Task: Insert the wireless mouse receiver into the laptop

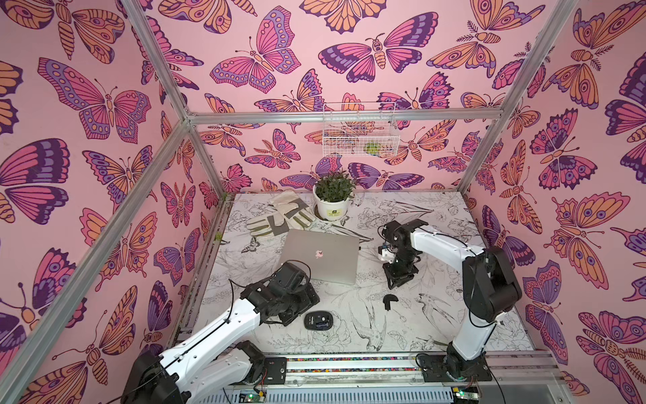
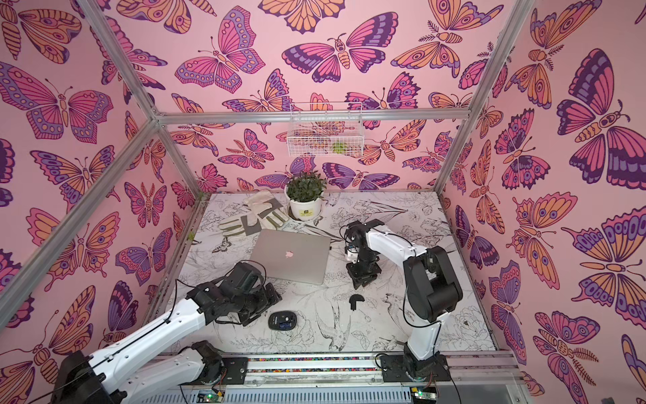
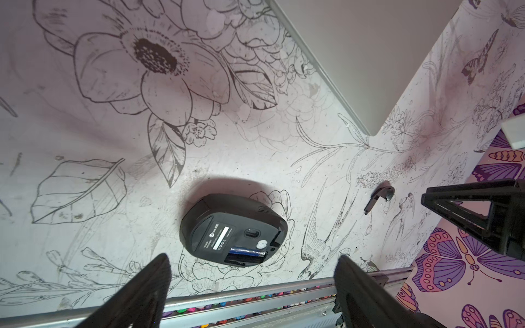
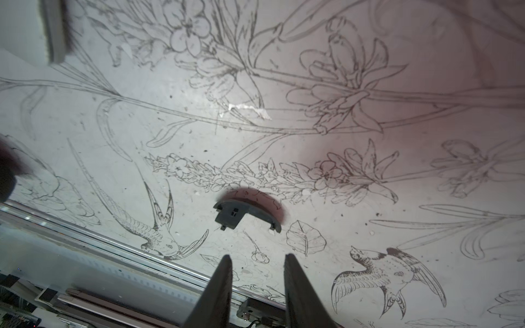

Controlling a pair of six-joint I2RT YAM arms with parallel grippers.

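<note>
A closed silver laptop (image 1: 319,252) lies mid-table. In front, a black mouse (image 3: 232,229) rests upside down with its underside compartment open, a blue battery showing. Whether the receiver is in it I cannot tell. A small black cover (image 4: 246,210) lies right of the mouse. My left gripper hangs above the mouse, open, nothing between its fingers. My right gripper is over the table right of the laptop, above and behind the cover, part open with nothing seen between its fingers.
Work gloves (image 1: 265,222) and a potted plant (image 1: 331,203) stand or lie behind the laptop. The front-right table area is clear apart from the cover. A metal rail (image 2: 323,360) runs along the front edge.
</note>
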